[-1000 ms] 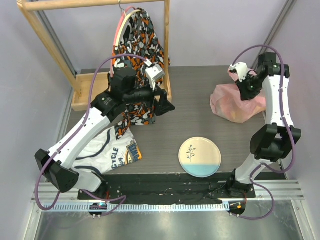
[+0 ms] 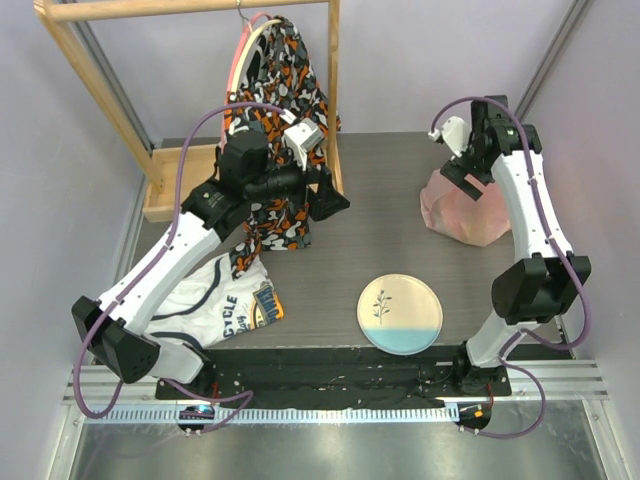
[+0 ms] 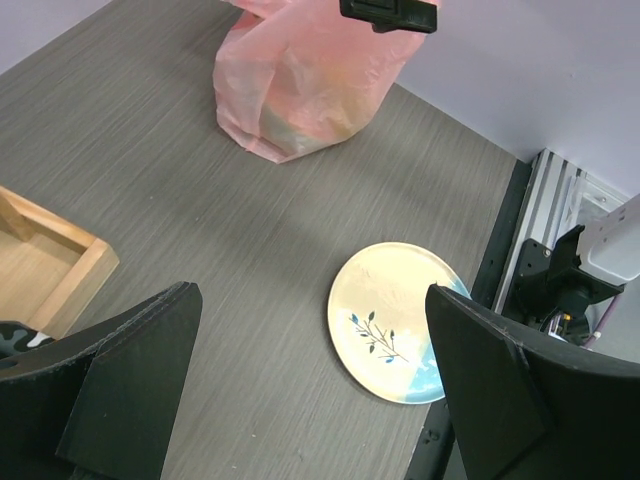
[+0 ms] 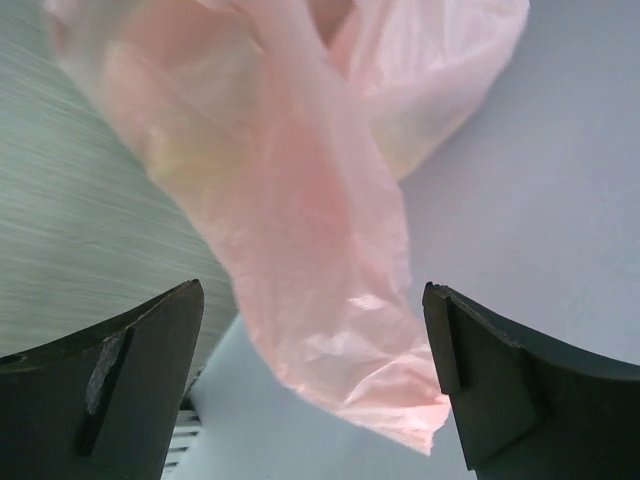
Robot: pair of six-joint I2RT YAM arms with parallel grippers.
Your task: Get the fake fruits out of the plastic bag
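The pink translucent plastic bag (image 2: 460, 210) stands at the back right of the table, its lower part bulging. Pale yellowish and greenish shapes show faintly through its side (image 3: 290, 110) in the left wrist view; no fruit is seen plainly. Over the bag, my right gripper (image 2: 463, 181) is open. In the right wrist view a crumpled flap of the bag (image 4: 310, 270) reaches down between its spread fingers; whether they touch it I cannot tell. My left gripper (image 2: 327, 196) hangs open and empty over the table's middle, well left of the bag.
A round cream and blue plate (image 2: 400, 315) with a leaf print lies at the front right. A wooden rack (image 2: 335, 100) with patterned clothing (image 2: 285, 80) stands back left, and a white printed cloth (image 2: 220, 300) lies front left. Bare table (image 2: 385, 230) separates bag and left gripper.
One second ago my right gripper was over the bag's right part. It moved a little left and is still over it. The left arm has barely moved.
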